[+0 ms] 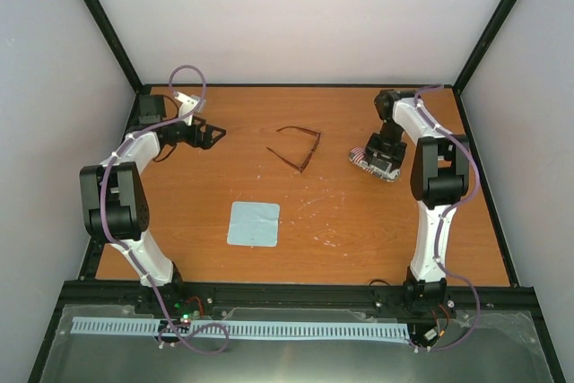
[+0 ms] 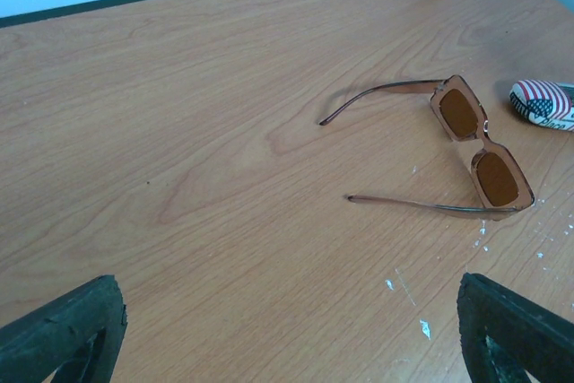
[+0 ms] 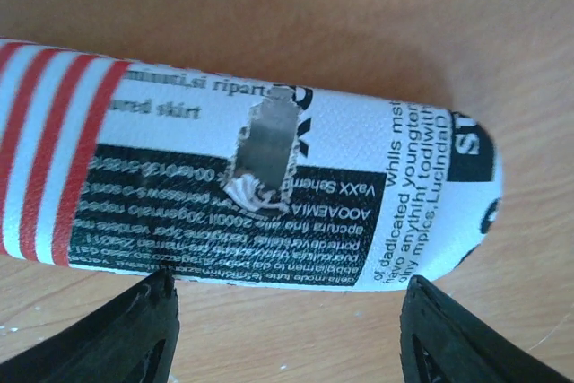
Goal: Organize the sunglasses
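Observation:
Brown sunglasses lie mid-table with temples spread. A glasses case printed with flag stripes and text rests on the table to their right, beneath my right gripper, whose open fingers straddle its near side. A pale blue cloth lies front centre. My left gripper hangs open at the left, empty, pointed toward the sunglasses.
The wooden table is otherwise clear, with frame edges and walls around it. Small white scuffs mark the surface near the middle.

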